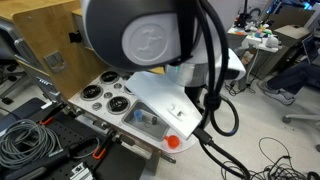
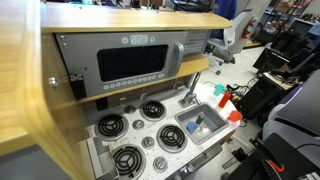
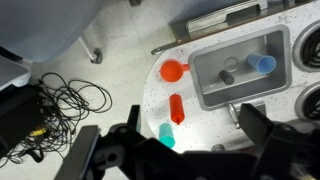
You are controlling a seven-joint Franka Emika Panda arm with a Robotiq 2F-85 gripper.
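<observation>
Between the spread fingers of my gripper there is a wide gap, and nothing is held in it. Below, on the counter's sink end, stand a red cup (image 3: 173,70), a slim red object (image 3: 176,107) and a teal cup (image 3: 166,134). A blue cup (image 3: 262,64) lies in the grey sink (image 3: 240,88), with a small dark item (image 3: 226,76) near it. In exterior view 1 the arm hides the slim red object and the teal cup; exterior view 2 shows both, the red one (image 2: 224,99) nearer the sink.
A faucet (image 3: 236,112) rises beside the sink. Stove burners (image 2: 128,161) occupy the counter's other end, with a microwave (image 2: 130,62) above at the back. Tangled cables (image 3: 66,105) lie on the floor past the counter's end.
</observation>
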